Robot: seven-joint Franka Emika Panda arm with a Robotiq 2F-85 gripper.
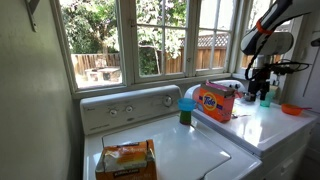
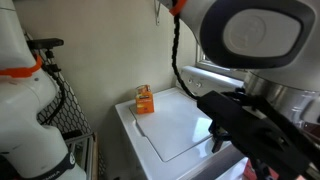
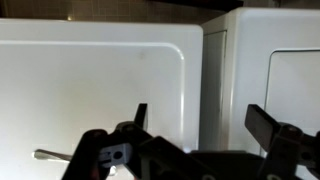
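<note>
My gripper is open in the wrist view, its two dark fingers wide apart with nothing between them. Below lie two white machine tops with a narrow gap (image 3: 212, 95) between them. A metal utensil (image 3: 50, 155) rests on the left top, partly hidden by the gripper. In exterior view 1 the white arm (image 1: 268, 43) hangs over the right-hand machine, clear of its surface. An orange Tide box (image 1: 214, 103) stands on that machine, and an orange package (image 1: 127, 160) sits on the nearer washer.
A blue-topped green container (image 1: 186, 116) stands by the washer's control panel (image 1: 130, 108). Close to the arm are a teal cup (image 1: 266, 99) and an orange bowl (image 1: 292, 109). Windows line the back. The nearer white lid (image 2: 175, 125) is mostly clear.
</note>
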